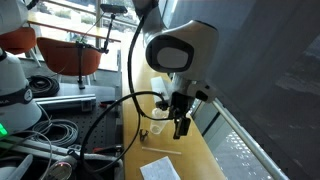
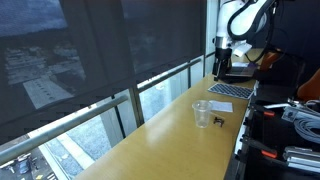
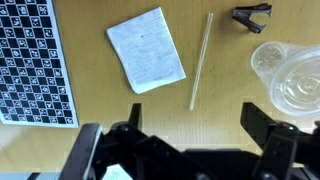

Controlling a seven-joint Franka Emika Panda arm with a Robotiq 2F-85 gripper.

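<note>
My gripper is open, its dark fingers spread wide with nothing between them. It hangs above the wooden table, pointing down. Ahead of the fingers in the wrist view, a thin pale stick lies on the table. To its left is a folded white cloth or paper. A clear plastic cup is at the right, near the right finger. Above the cup in that view sits a small black clip-like object. In exterior view 1 the arm partly hides the cup.
A black-and-white checkered board lies at the left of the wrist view. A window wall runs along one side of the table. Much of the tabletop is bare. A black cable loops beside the arm.
</note>
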